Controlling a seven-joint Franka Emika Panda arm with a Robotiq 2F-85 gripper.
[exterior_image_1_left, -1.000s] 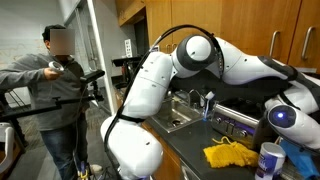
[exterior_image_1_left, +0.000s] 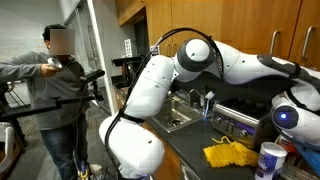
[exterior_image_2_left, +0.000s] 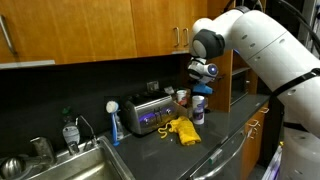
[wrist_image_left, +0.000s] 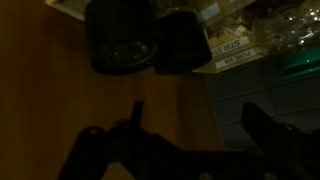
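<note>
In the wrist view my gripper stands open, its dark fingers (wrist_image_left: 128, 140) apart with only a brown wooden surface between them. Beyond the fingertips, at the top of that view, are two dark round containers, a left one (wrist_image_left: 122, 38) and a right one (wrist_image_left: 182, 42); both are clear of the fingers. Exterior view 1 has the arm's white end (exterior_image_1_left: 292, 118) at the right edge, where the fingers cannot be made out. Exterior view 2 shows the wrist (exterior_image_2_left: 203, 72) at the far end of the counter, beside an open wooden cabinet (exterior_image_2_left: 238, 85).
A yellow cloth (exterior_image_2_left: 184, 130) and a white canister (exterior_image_1_left: 269, 160) are on the dark counter (exterior_image_2_left: 130, 150). The toaster (exterior_image_2_left: 148, 114) stands near the back wall, with the sink (exterior_image_2_left: 75, 165) left of it. Packets with printed labels (wrist_image_left: 238, 52) lie behind the containers.
The arm's end has shifted slightly rightward in exterior view 1, and less of its blue part shows. Cloth and canister have stayed put.
</note>
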